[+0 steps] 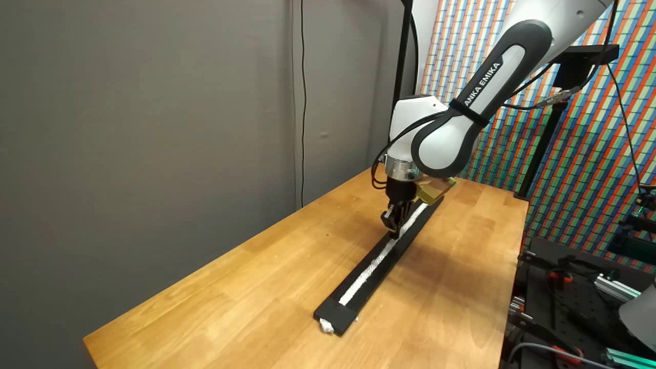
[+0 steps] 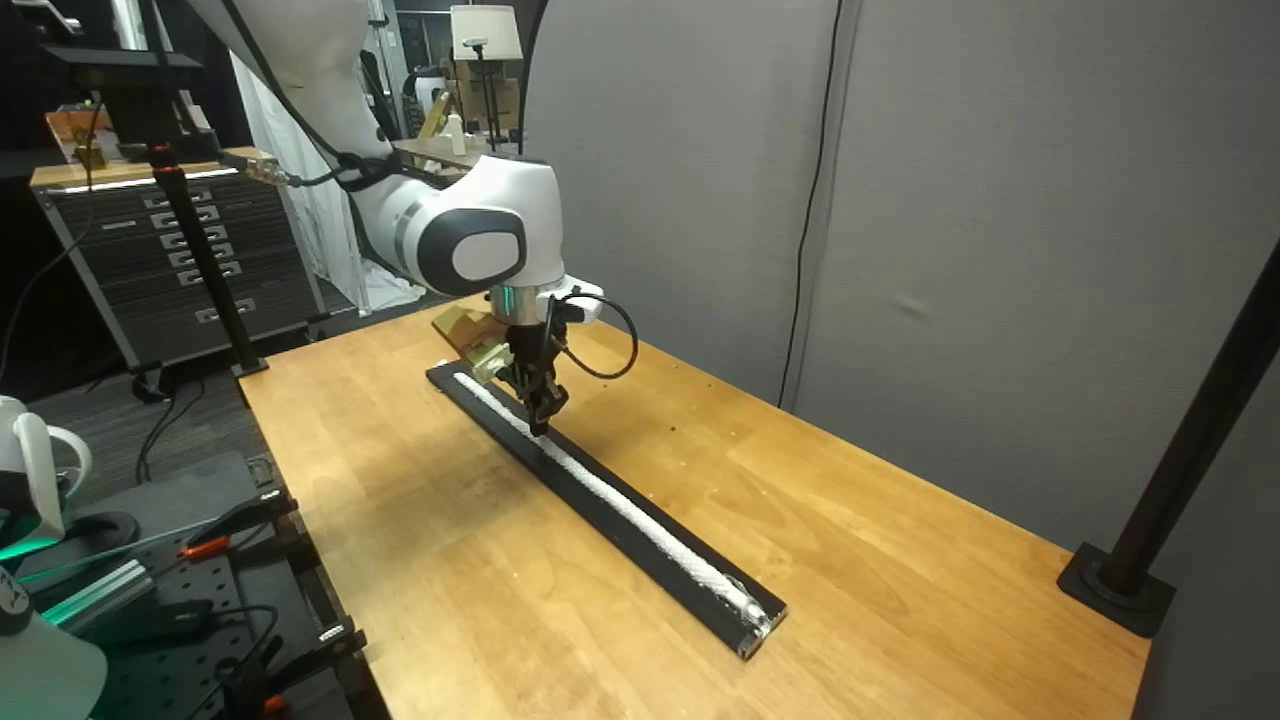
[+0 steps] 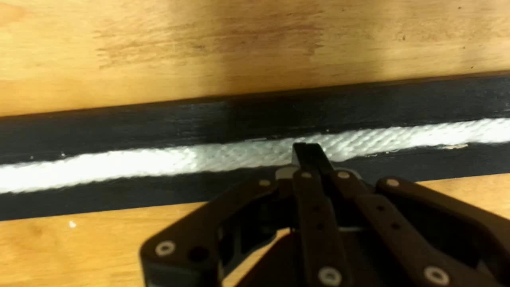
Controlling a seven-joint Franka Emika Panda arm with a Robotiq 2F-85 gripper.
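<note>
A white braided rope runs lengthwise along a long black board, which lies flat on the wooden table. Directly over the rope, my gripper points down with its fingers pressed together; no gap or held thing shows between them. In exterior view 1 the gripper reaches down to the board's far half, and in exterior view 2 its tips meet the rope in outline. Whether the tips touch the rope cannot be made out. A loose rope end pokes out under the board's near end.
The wooden table is bare on both sides of the board. Grey wall panels stand along one side. A black post base sits on a table corner. Tools lie on a dark cart beside the table.
</note>
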